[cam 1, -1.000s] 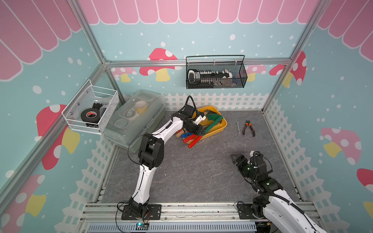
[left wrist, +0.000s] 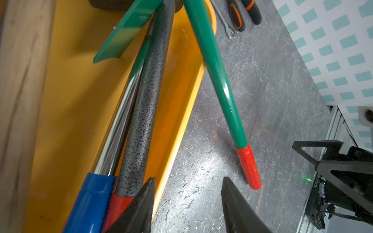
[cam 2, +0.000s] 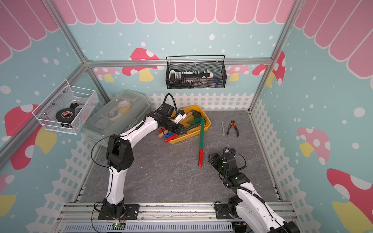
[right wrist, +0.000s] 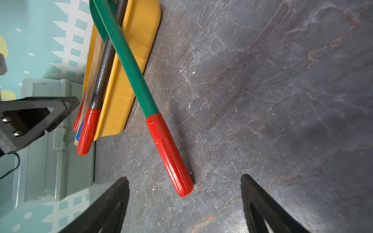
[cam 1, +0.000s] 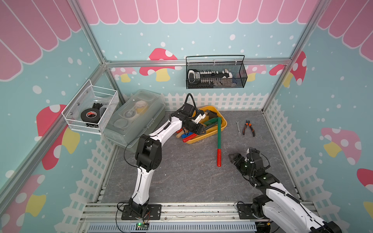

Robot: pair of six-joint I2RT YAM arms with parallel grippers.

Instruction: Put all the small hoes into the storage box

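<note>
The small hoe, green with a red grip (cam 1: 219, 157), has its green head (left wrist: 124, 33) inside the yellow storage box (cam 1: 213, 135). Its shaft (left wrist: 219, 77) crosses the right rim, and the red end juts out over the grey table. My left gripper hangs open above the box's near end, nothing between its fingers, apart from the hoe. In the right wrist view, the red grip's end appears between the parted fingers of my right gripper. From above, that gripper stands just right of the grip, not closed on it.
A hammer handle, a dark bar (left wrist: 145, 89) and other tools fill the box. A wrench (cam 1: 238, 128) and pliers (cam 1: 249, 128) lie to the right. The lidded grey case (cam 1: 134, 112) stands left; the front table is clear.
The hoe lay slantwise across the box near my left gripper; its handle has swung right, outside the box, pointing toward the front. My right gripper has shifted slightly left.
</note>
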